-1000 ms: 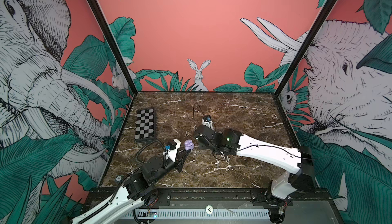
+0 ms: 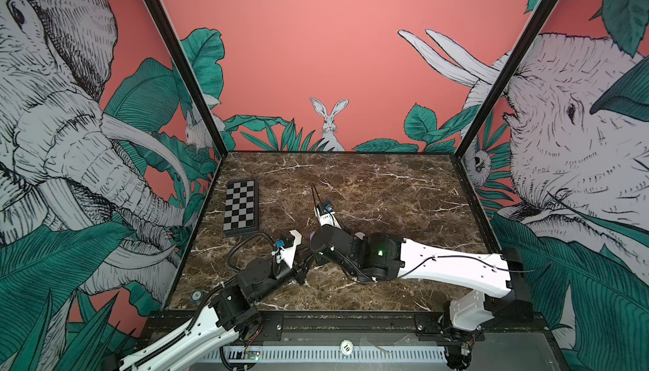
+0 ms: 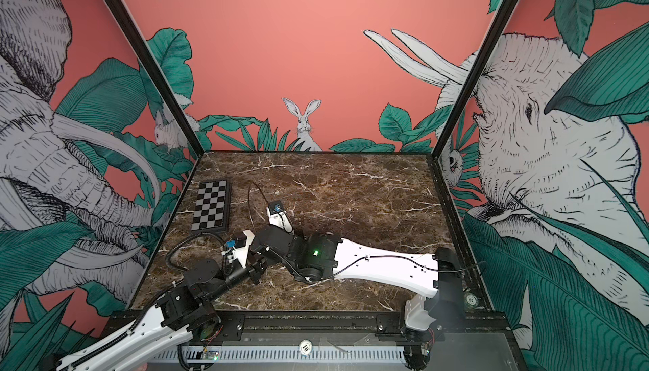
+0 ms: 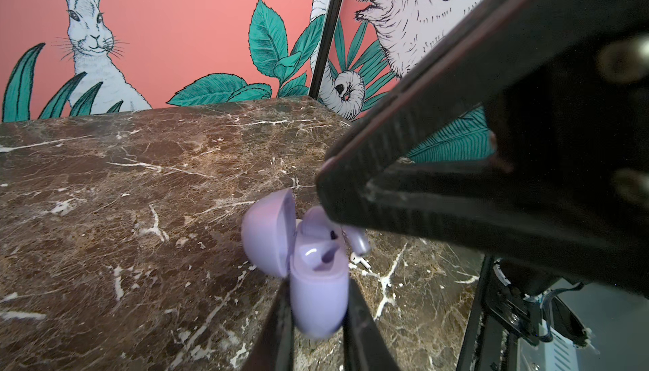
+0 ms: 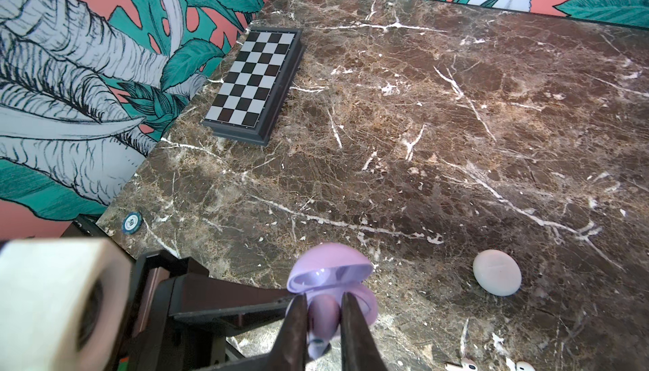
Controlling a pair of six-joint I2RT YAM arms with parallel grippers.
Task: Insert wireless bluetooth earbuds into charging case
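Observation:
The open lilac charging case (image 4: 317, 296) is held upright by my left gripper, shut on it near the middle of the table. Its lid (image 4: 267, 232) is flipped back. My right gripper is shut on a lilac earbud just over the case, very close to its opening; in the left wrist view its big dark fingers fill the upper right. In the top views the right arm mostly hides the case.
A checkered board (image 5: 250, 80) lies at the back left. A white round case (image 5: 497, 271), white earbuds (image 5: 466, 364) and a small round chip (image 5: 131, 222) lie on the table (image 5: 405, 188). The back of the table is otherwise clear.
My right arm has moved left and toward the front, coming over the lilac case, which it now mostly hides in the top left view. The left arm has shifted only slightly.

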